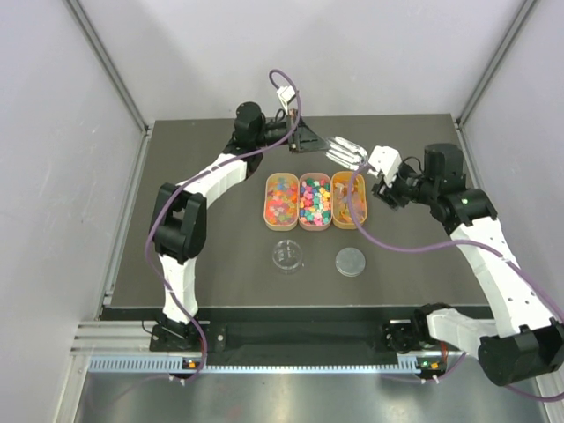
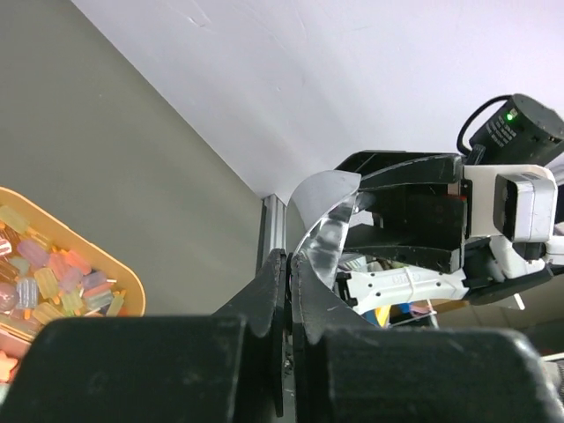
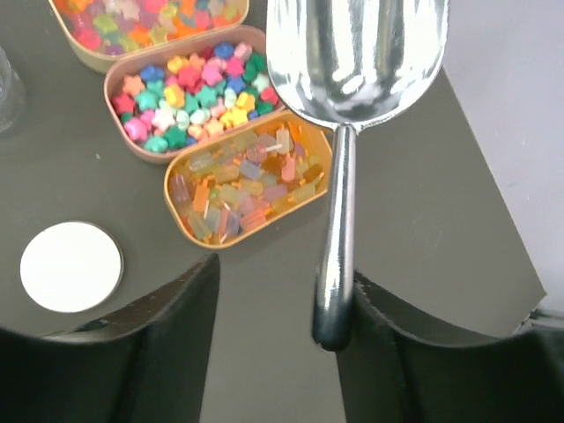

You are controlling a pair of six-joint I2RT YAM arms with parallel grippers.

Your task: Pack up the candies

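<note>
A shiny metal scoop (image 1: 347, 153) hangs above the table, behind the candy boxes. My left gripper is shut at the lip of the scoop (image 2: 328, 238), its fingertips meeting the thin rim. My right gripper stands open, fingers apart, with the scoop's handle (image 3: 337, 238) closer to its right finger; whether they touch I cannot tell. Below are three candy boxes: soft orange and red candies (image 1: 282, 201), colourful star candies (image 1: 315, 201), and translucent bar-shaped candies (image 1: 345, 201).
In front of the boxes stands a clear round jar (image 1: 287, 255), with a round lid (image 1: 350, 262) lying to its right. The grey table (image 1: 229, 264) is bare on both sides. Purple cables run along both arms, and one loops over the right box.
</note>
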